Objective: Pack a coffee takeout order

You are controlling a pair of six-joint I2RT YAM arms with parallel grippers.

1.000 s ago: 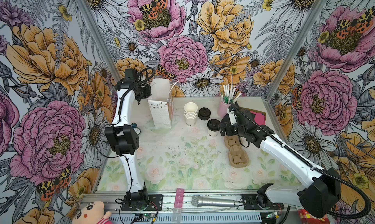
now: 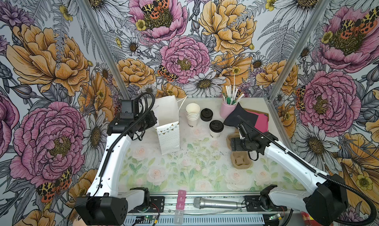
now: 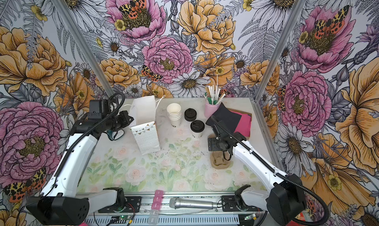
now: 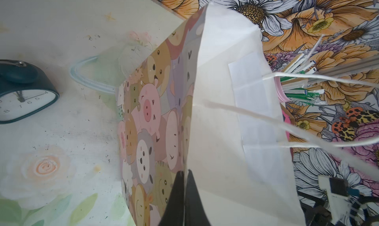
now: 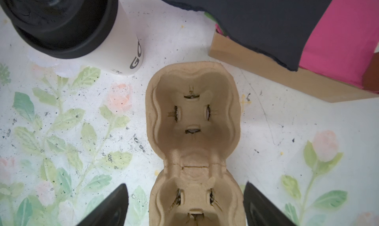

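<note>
The rim of the tall paper bag [image 2: 169, 139] is pinched in my left gripper, which is shut on it. Outside, the bag has cartoon animals on the side shown by the left wrist view; inside it is white, with white cord handles [image 4: 292, 127]. Over the brown cup carrier [image 5: 193, 80] is my right gripper, its fingers [image 5: 112, 208] apart on either side of the front compartment in the right wrist view. I cannot tell whether they touch the cardboard. A white cup [image 5: 122, 52] with a black lid [image 5: 63, 24] stands beside the carrier.
Behind stand stacked paper cups [image 2: 192, 114], a loose black lid [image 2: 206, 114] and a pink holder [image 2: 227, 109] of straws. A box [image 5: 252, 62] with dark and pink sheets lies back right. A clock [image 4: 23, 88] sits left of the bag. The front-middle table is clear.
The bag has come toward the front with my left gripper and leans differently. My right gripper has moved forward from near the lidded cup to above the carrier.
</note>
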